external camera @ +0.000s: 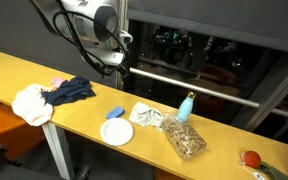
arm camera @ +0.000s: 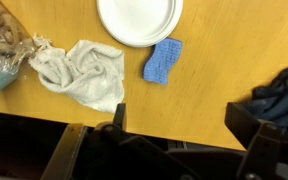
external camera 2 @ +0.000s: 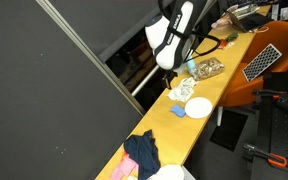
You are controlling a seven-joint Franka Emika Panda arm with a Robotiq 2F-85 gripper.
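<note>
My gripper (external camera: 116,70) hangs above the back part of the wooden table, with nothing held. In the wrist view the gripper has its fingers spread wide apart along the lower edge. Below it lie a small blue cloth or sponge (arm camera: 162,61), a round white plate (arm camera: 141,15) and a crumpled whitish cloth (arm camera: 87,73). The blue piece (external camera: 116,112) rests just behind the plate (external camera: 116,132); the whitish cloth (external camera: 147,115) is to their right. A dark blue cloth (external camera: 70,91) lies farther left.
A light blue bottle (external camera: 185,107) stands behind a clear bag of brown pieces (external camera: 184,137). At the table's left are a large white cloth (external camera: 32,104) and a pink cloth (external camera 2: 141,152). A red round item (external camera: 251,159) sits far right. Bare tabletop surrounds the blue piece.
</note>
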